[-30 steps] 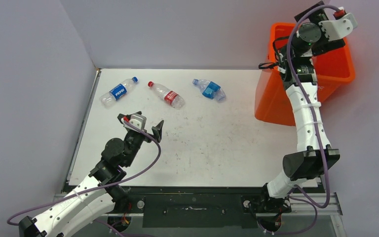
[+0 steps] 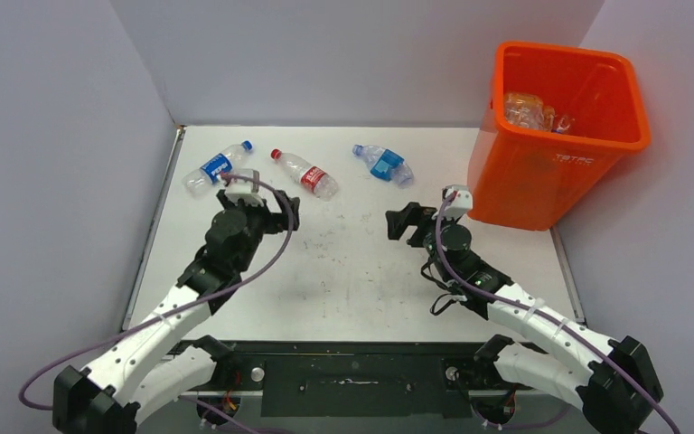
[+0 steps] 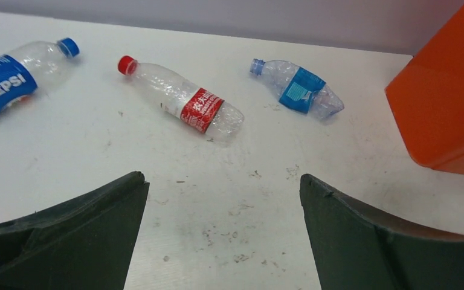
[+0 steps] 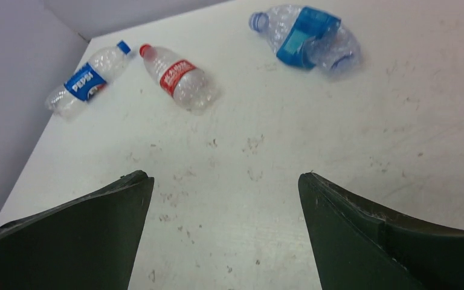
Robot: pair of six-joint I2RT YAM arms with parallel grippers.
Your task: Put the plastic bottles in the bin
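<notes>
Three plastic bottles lie on the white table: a blue-capped Pepsi bottle at the back left, a red-capped bottle with red label beside it, and a crumpled blue-labelled bottle farther right. The orange bin at the right holds clear bottles. My left gripper stands open over the table in front of the Pepsi and red-capped bottles, empty. My right gripper is open and empty, left of the bin and in front of the crumpled bottle.
The middle and front of the table are bare, with some dark marks. Grey walls stand at the back and both sides, and purple cables run along both arms.
My right arm has come down from over the bin to above the table, left of the bin. My left gripper has moved slightly toward the back.
</notes>
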